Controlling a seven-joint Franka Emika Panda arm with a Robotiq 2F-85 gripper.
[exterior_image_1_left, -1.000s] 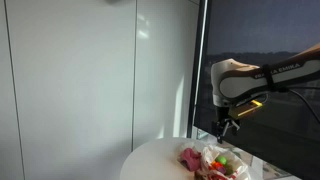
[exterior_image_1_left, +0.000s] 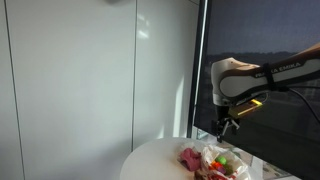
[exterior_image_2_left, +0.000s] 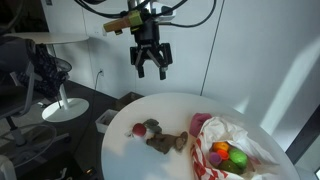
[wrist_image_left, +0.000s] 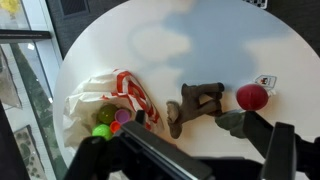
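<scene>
High over the round white table (exterior_image_2_left: 130, 170), my gripper (exterior_image_2_left: 151, 73) stands open with nothing between its fingers. A white and red plastic bag (wrist_image_left: 90, 97) lies open on the table, with colourful round objects inside, among them a green one (exterior_image_2_left: 238, 157) and an orange one (exterior_image_2_left: 221, 148). Apart from the bag lie a brown soft toy (wrist_image_left: 195, 105), a red ball (wrist_image_left: 252, 97) and a dark grey-green item (wrist_image_left: 232, 123). My fingers partly cover the lower part of the wrist view. In exterior view 2 a pinkish-red item (exterior_image_2_left: 201, 119) rests behind the bag.
A second white table (exterior_image_2_left: 65, 110) and a dark chair (exterior_image_2_left: 25, 85) are at the left in exterior view 2. Cardboard boxes (exterior_image_2_left: 127, 100) sit beyond the round table. Much of the tabletop is bare.
</scene>
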